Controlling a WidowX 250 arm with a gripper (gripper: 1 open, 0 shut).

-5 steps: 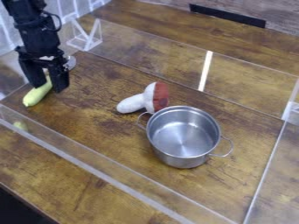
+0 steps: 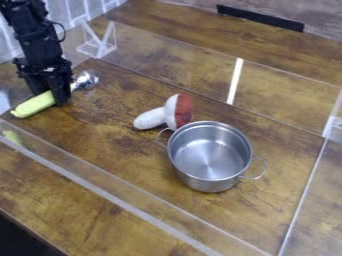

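Observation:
My black gripper (image 2: 47, 88) is low at the far left of the camera view, right over a long pale-green object (image 2: 34, 106) lying on the wooden table; whether its fingers are around it cannot be told. A silvery round item (image 2: 83, 78) lies just to the right of the gripper, partly behind it.
A steel pot (image 2: 210, 156) with two handles stands at the right of centre. A white object with a red end (image 2: 163, 115) lies above it. Clear strips or panels cross the table's edges. The upper middle of the table is mostly free.
My gripper has moved down and left onto the pale-green object, which now lies a little further left and more level. The pot and red-white object are unmoved.

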